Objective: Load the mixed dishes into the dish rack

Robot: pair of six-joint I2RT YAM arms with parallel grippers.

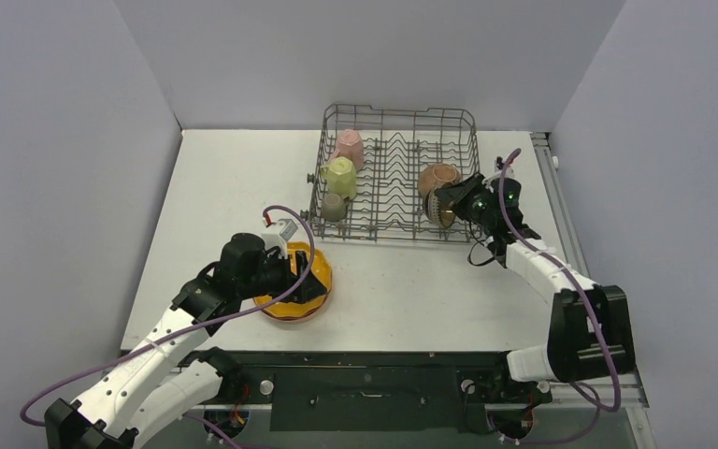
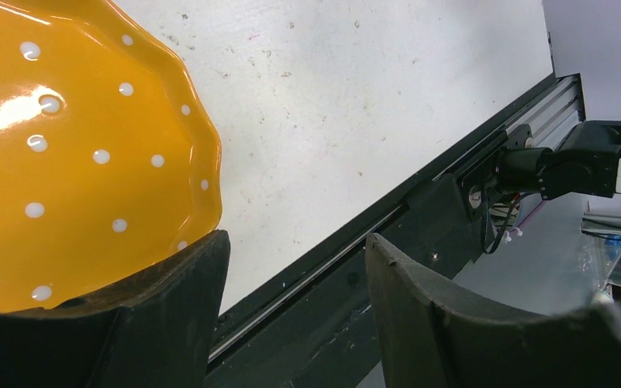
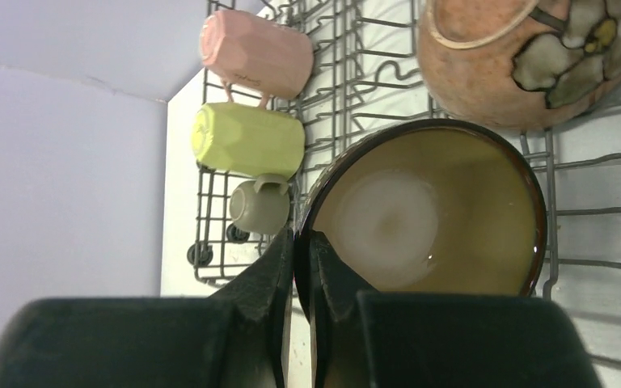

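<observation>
In the right wrist view my right gripper is shut on the rim of a brown bowl, which is tilted on its side at the front right of the dish rack. Just behind that bowl is an orange-brown flowered dish. A pink mug, a green mug and a small grey cup stand along the rack's left side. On the table, a yellow dotted bowl lies by my left gripper, which is open with nothing between its fingers.
The rack's middle tines are free of dishes. White table surface is clear in front of the rack and to its left. Walls close in the left, right and back.
</observation>
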